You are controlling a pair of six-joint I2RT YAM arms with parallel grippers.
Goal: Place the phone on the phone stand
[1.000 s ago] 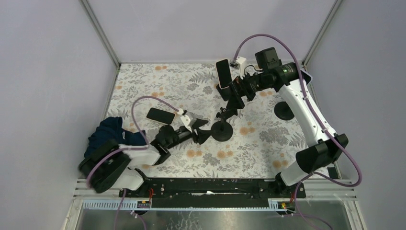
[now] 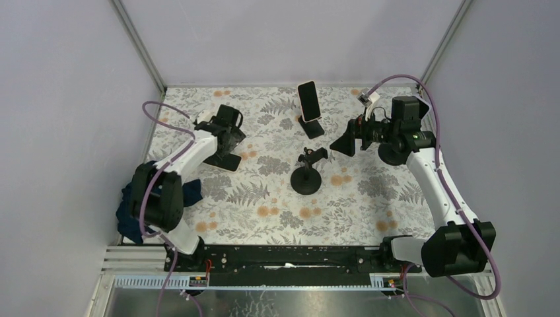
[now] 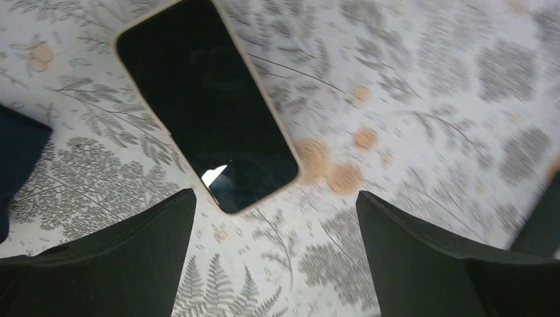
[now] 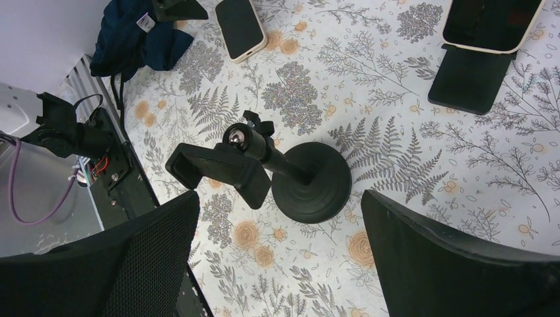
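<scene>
A phone [image 3: 208,105] lies screen-up on the floral mat at the left, below my left gripper, which is open with nothing between its fingers. An empty black phone stand [image 2: 306,176] with a round base stands at the centre; in the right wrist view the stand [image 4: 310,185] sits just beyond my open right gripper. Another phone [image 2: 308,101] rests on a flat-based stand [image 2: 311,129] at the back.
A dark blue cloth [image 2: 131,208] lies at the front left. Another round-based stand [image 2: 391,155] at the right is partly hidden by my right arm. The front middle of the mat is clear.
My left arm has swung from the front middle up and back, over the lying phone. The right arm has drawn back to the right, away from above the centre stand.
</scene>
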